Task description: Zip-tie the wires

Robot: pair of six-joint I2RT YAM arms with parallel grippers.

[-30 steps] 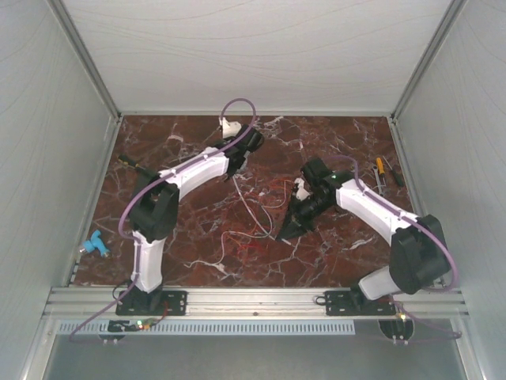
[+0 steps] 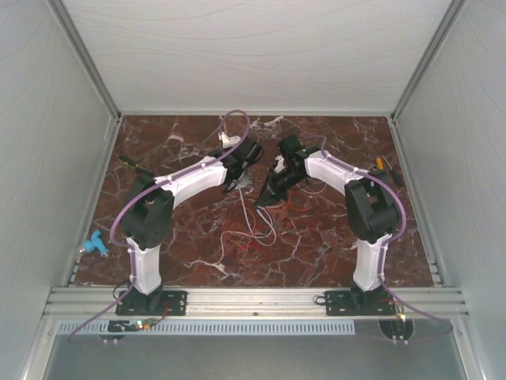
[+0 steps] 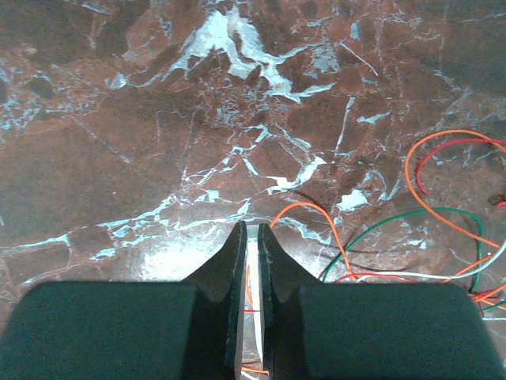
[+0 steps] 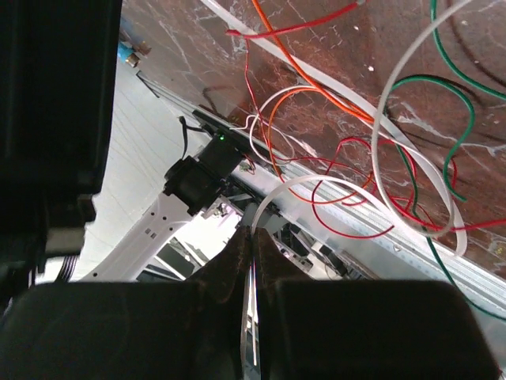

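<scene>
My left gripper is shut on a white strip [image 3: 254, 332], apparently the zip tie, which runs down from it toward the middle in the top view. My right gripper, shut, has a thin white strand [image 4: 278, 190] at its fingertips; whether it grips it is unclear. Orange wires [image 3: 447, 220], red wires [image 4: 332, 13] and green wires [image 4: 460, 127] lie loosely beside and below the grippers, with a white loop [image 2: 265, 229] between the arms in the top view.
A blue object [image 2: 95, 244] lies at the left edge. Tools with yellow and dark handles [image 2: 381, 164] lie at the far right. The front-middle table is mostly clear apart from wires.
My right gripper has moved back and to the left, toward the left gripper, and the white loop has shifted with it. My left gripper moved slightly.
</scene>
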